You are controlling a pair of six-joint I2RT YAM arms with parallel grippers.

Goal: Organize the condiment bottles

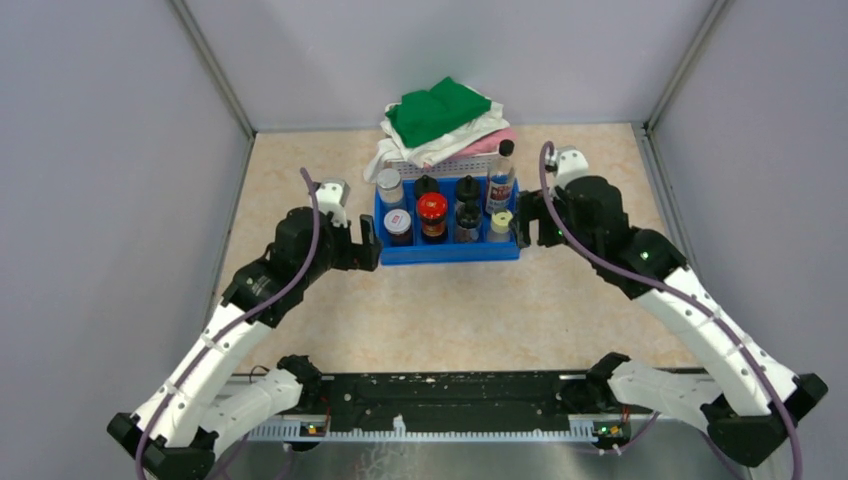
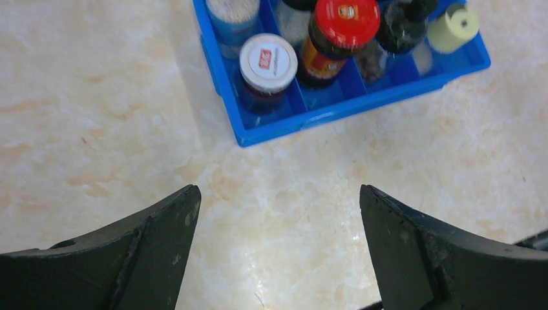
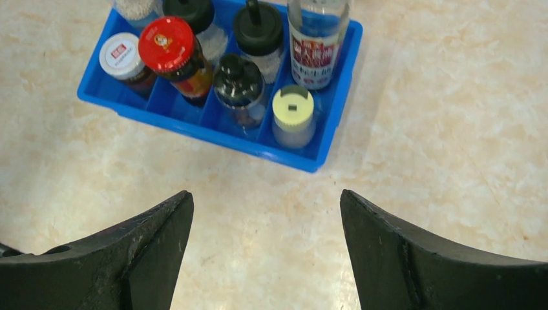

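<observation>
A blue divided tray (image 1: 450, 254) at the table's back middle holds all the jars and bottles in view, standing upright. In its front row are a white-lidded jar (image 2: 268, 64), a red-lidded jar (image 3: 169, 45), a black-capped bottle (image 3: 239, 87) and a yellow-capped jar (image 3: 294, 116). The back row has a pale-lidded jar (image 1: 390, 184), two black-capped bottles, one (image 3: 258, 32) beside the tall clear bottle (image 3: 315, 55). My left gripper, at the tray's left in the top view, is open and empty. Right of the tray, my right gripper also stands open, nothing between its fingers.
Behind the tray, a white perforated basket (image 1: 405, 170) holds folded cloths, with a green cloth (image 1: 440, 112) on top. In front of the tray the tabletop (image 1: 450, 320) is bare. Grey walls close off the sides and back.
</observation>
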